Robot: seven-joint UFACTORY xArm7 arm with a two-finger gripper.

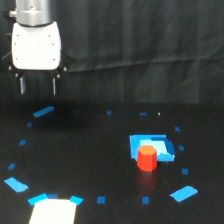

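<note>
At the upper left hangs my gripper [38,85], its two dark fingers spread wide with nothing between them. It is open and well above the dark table. A red block [147,158] with an angular outline stands right of the middle. Behind it is a small blue tray [168,154] with something pale inside. The block covers part of the tray's front; whether it is inside, touching or just in front of it I cannot tell. A pale yellow-white square [53,211] lies at the bottom left, partly cut off by the frame.
Several blue tape pieces dot the table, among them a strip [43,111] below the gripper, one [16,184] at the left and another [184,193] at the lower right. A dark curtain [150,50] hangs behind. The middle of the table is clear.
</note>
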